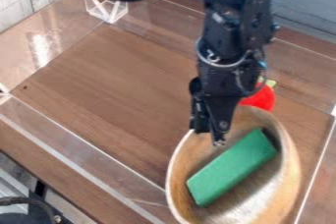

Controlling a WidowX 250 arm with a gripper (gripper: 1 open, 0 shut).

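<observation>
The black robot gripper (210, 120) hangs at the upper rim of an oval, light wooden bowl (187, 159) at the lower right. A green rectangular block (231, 170) lies inside the bowl. Whether the fingers are open or shut on the rim cannot be told. A red object (260, 97) with a bit of green sits behind the gripper, partly hidden.
The wooden table (105, 90) is clear in the middle and left. Clear plastic edging runs along its front, and a small clear plastic bracket (105, 2) stands at the back left.
</observation>
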